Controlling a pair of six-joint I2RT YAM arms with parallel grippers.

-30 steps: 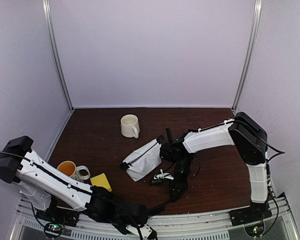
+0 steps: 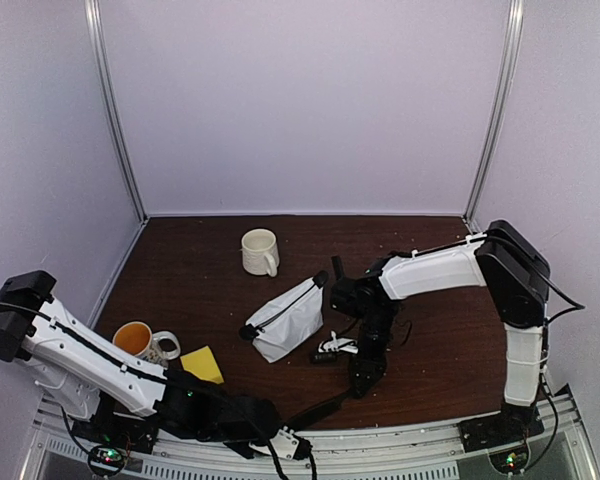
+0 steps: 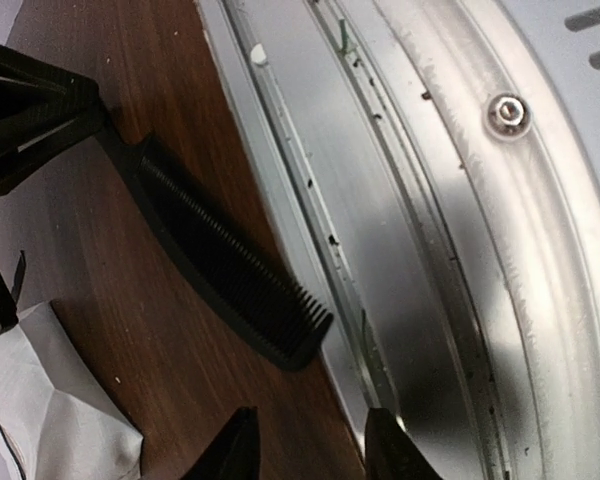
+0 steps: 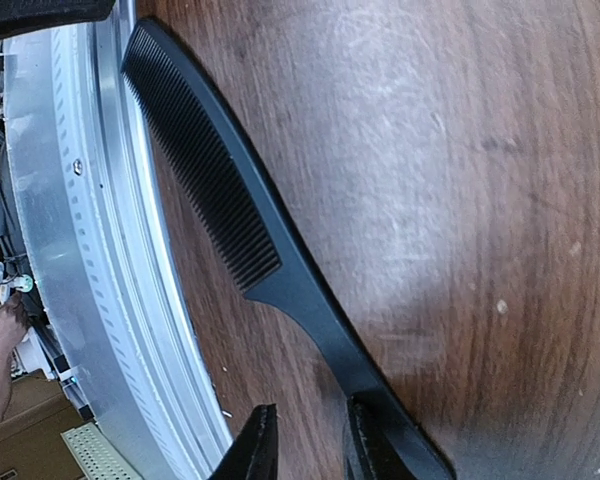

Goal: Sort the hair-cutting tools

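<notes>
A black comb [image 2: 320,410] lies along the front edge of the table, clearest in the right wrist view [image 4: 200,160]. My right gripper is over its handle, fingers part open, one at the handle; whether it touches cannot be told. In the left wrist view my left gripper is part open beside the comb's toothed end [image 3: 220,250], with nothing seen between its fingers. A white zipped pouch [image 2: 290,330] lies in the middle of the table.
A white mug [image 2: 258,250] stands toward the back. An orange-lined mug [image 2: 165,344] and a yellow pad [image 2: 202,362] sit at the left. The back right of the table is clear. The metal rail [image 3: 420,240] borders the front.
The right arm has shifted a little to the right over the last second. The left arm has risen slightly, and the comb shows a little more to the right.
</notes>
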